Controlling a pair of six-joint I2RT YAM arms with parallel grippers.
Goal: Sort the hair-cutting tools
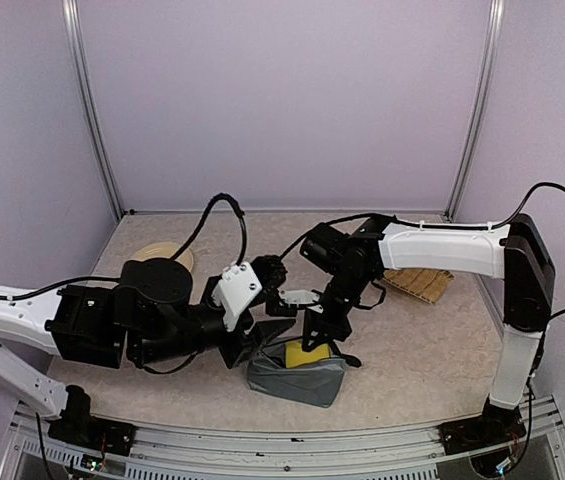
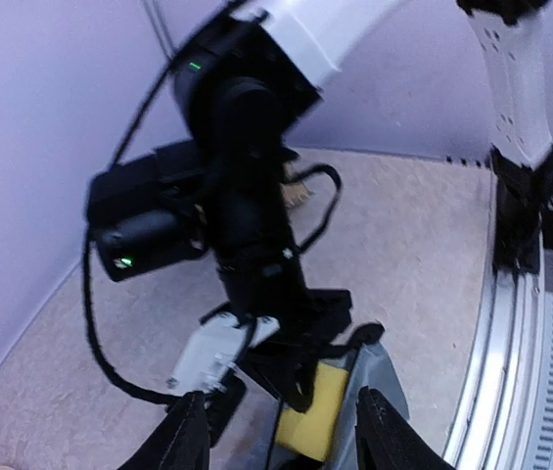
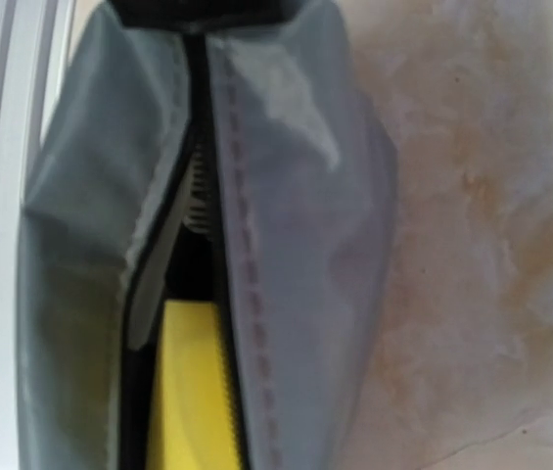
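A grey zip pouch (image 1: 297,385) lies at the front middle of the table, its mouth part open. Inside it shows a yellow block-like thing (image 3: 193,382), with something pale and comb-like (image 3: 196,196) farther along the opening. My left gripper (image 1: 280,335) is at the pouch's left end; in the left wrist view its fingers (image 2: 190,436) stand apart, and the yellow thing and the pouch's grey edge show between them. Over the mouth, close by the yellow thing, my right gripper (image 1: 322,343) points down and looks shut. Whether it pinches the pouch's rim cannot be made out.
Behind the left arm a round tan plate (image 1: 167,252) is partly hidden. A woven wooden mat (image 1: 420,284) lies at the back right, behind the right arm. Free table shows right of the pouch, and the metal rail (image 1: 292,440) bounds the front.
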